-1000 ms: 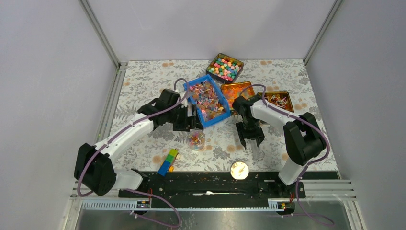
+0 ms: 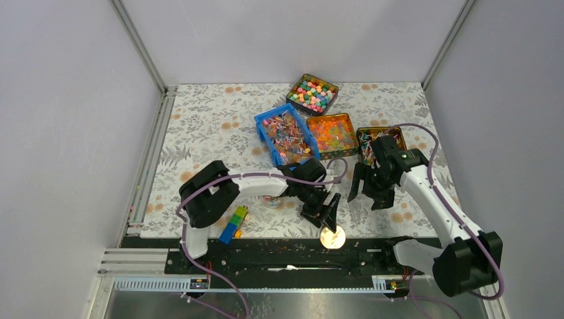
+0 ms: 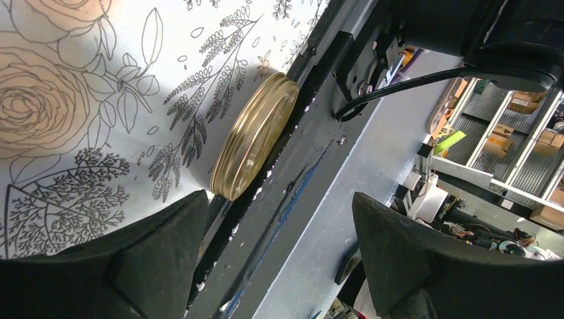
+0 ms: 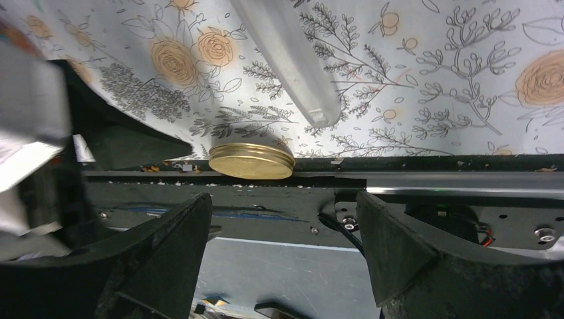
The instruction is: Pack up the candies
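A round gold lid [image 2: 332, 236] lies at the table's front edge; the left wrist view shows this lid [image 3: 256, 136] ahead of the gap between my fingers. My left gripper [image 2: 324, 222] hangs just above and beside it, open and empty. To the right, above the table, my right gripper [image 2: 365, 203] is apart from the lid, its fingers spread with nothing between them. A clear jar of candies [image 2: 273, 202] is mostly hidden under my left arm. Beneath the right gripper lies a translucent scoop-like piece [image 2: 356, 211], whose handle [image 4: 296, 70] shows in the right wrist view.
Behind stand a blue tray [image 2: 262, 135] of wrapped candies, an orange-candy box [image 2: 342, 154], a dark box [image 2: 290, 98] of colourful candies and another box [image 2: 401, 135], partly covered by my right arm. Toy blocks [image 2: 233, 224] lie front left. The left part of the table is otherwise clear.
My left gripper has swung right and forward, from near the jar to the lid. The right gripper has moved right, away from the middle. Lid and trays have stayed put.
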